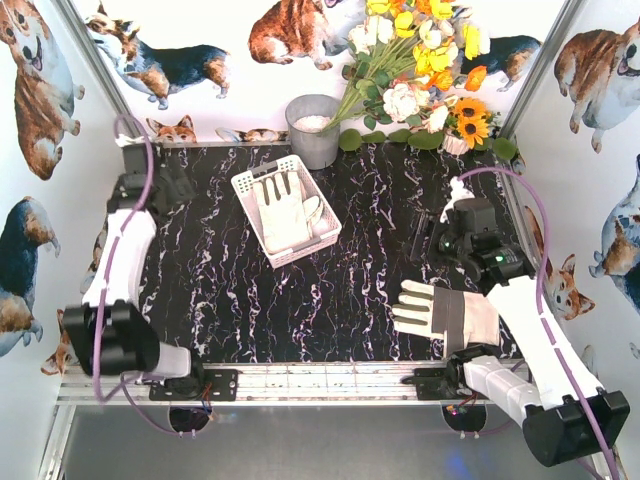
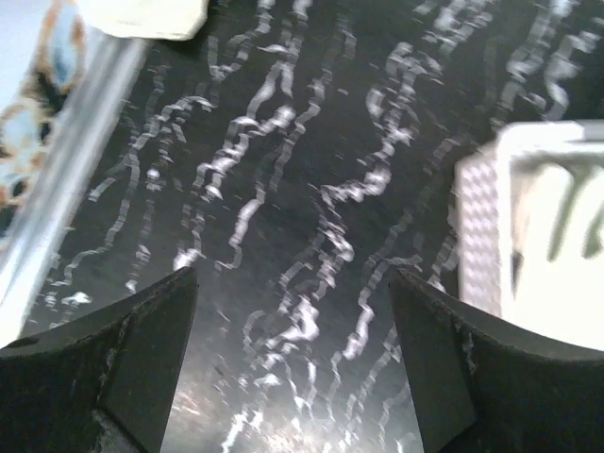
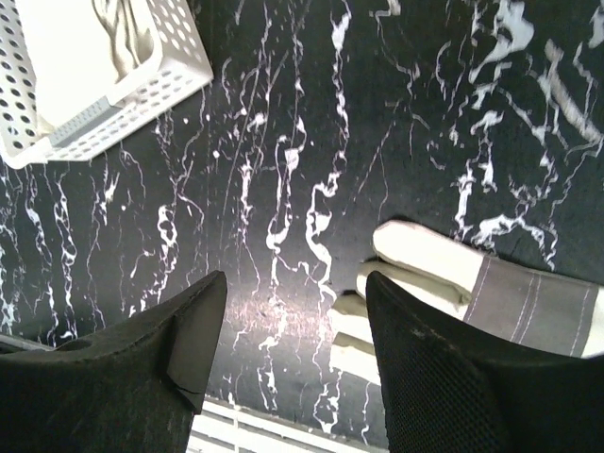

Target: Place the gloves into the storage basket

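A cream-and-grey glove (image 1: 285, 215) lies inside the white storage basket (image 1: 328, 240) at the table's middle back. Another glove (image 1: 470, 318) rests flat at the front right, its fingers pointing left; in the right wrist view this glove (image 3: 528, 300) extends partly behind one of my fingers. A pale piece of a further glove (image 2: 156, 14) shows at the top of the left wrist view, by the left wall. My left gripper (image 1: 180, 190) hovers open over the left side, with only bare table between its fingers. Above and behind the front-right glove, my right gripper (image 1: 425, 238) is open and empty.
Behind the basket stands a grey bucket (image 1: 314, 140), with flowers (image 1: 430, 75) leaning out to the right. Walls close in the table on the left and right, and a metal rail (image 1: 320, 380) runs along the front. The table between basket and right glove is clear.
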